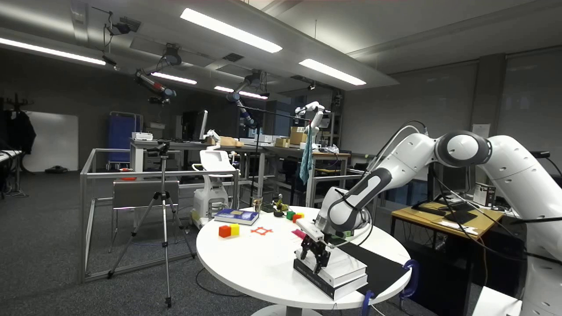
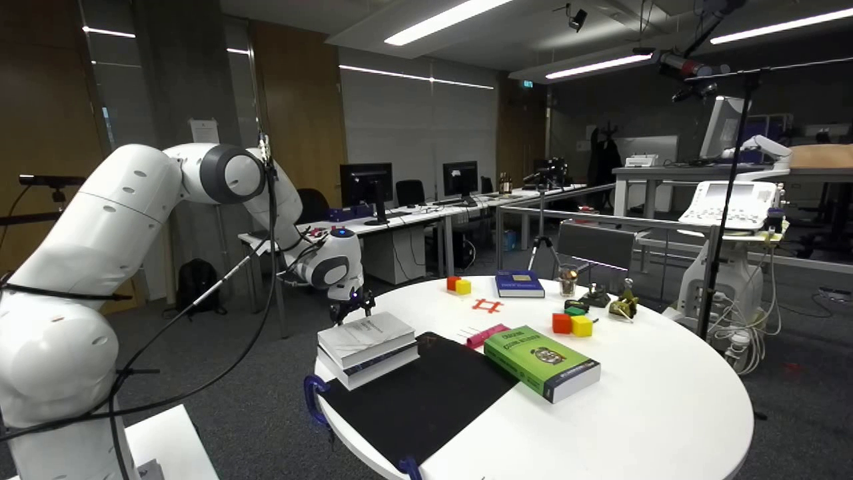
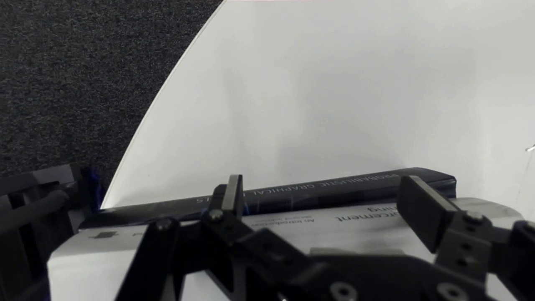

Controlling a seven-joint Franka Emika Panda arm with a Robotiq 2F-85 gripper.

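Note:
Two thick books lie stacked near the table edge, a white one (image 1: 337,265) over a dark-spined one (image 1: 311,274). Right at the stack's spine side is my gripper (image 1: 314,261), its fingers pointing down. In the wrist view the gripper stands open, its two fingers wide apart along the spines. The spine of the white book (image 3: 281,223) runs above that of the dark book (image 3: 321,193), and nothing shows clasped between the pads. Whether the fingertips touch the white book cannot be told. From the other side, the gripper (image 2: 353,308) is partly hidden behind the white book (image 2: 366,339).
A black mat (image 2: 424,392) lies beside the stack, with blue clamps (image 2: 316,397) at the table edge. Farther off are a green book (image 2: 541,357), a blue book (image 2: 520,283), coloured cubes (image 2: 562,323) and a pink object (image 2: 486,335). White tabletop (image 1: 253,263) beside the spines is clear.

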